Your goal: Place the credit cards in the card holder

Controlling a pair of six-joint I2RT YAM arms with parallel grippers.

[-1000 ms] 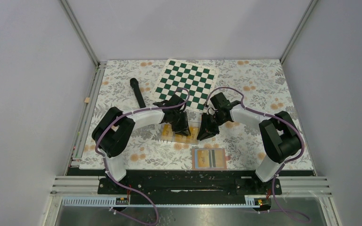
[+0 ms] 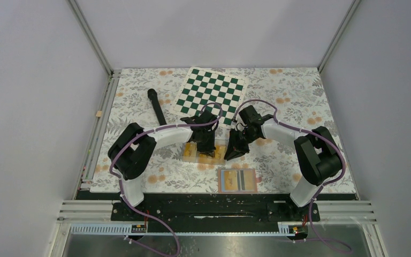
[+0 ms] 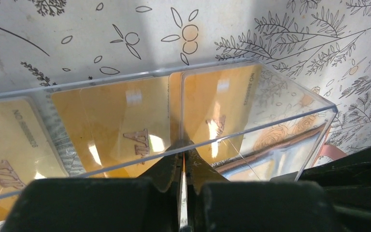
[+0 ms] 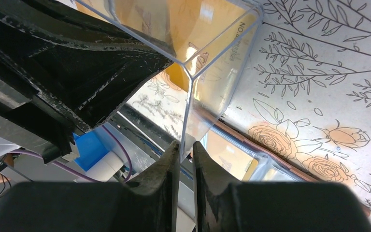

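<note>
A clear box [image 2: 194, 157] lies on the table, with gold cards [image 3: 113, 121] inside it. At the box's right end corner, my right gripper is shut on the box wall [image 4: 188, 118]. My left gripper is shut with its fingertips at the box's near rim, by the lower edge of the cards; no card shows between them. The brown card holder [image 2: 220, 182] lies open in front of the box, to the right, with a gold card [image 2: 230, 180] in its left side. My left arm covers part of the box from above.
Behind the arms lies a green-and-white checkerboard [image 2: 211, 88]. A black microphone [image 2: 156, 106] rests at the back left. The two grippers stand close together over the box. The table right of the card holder is clear.
Over the last second my left gripper has shifted a little to the right along the box. My right arm, the box and the card holder look unmoved.
</note>
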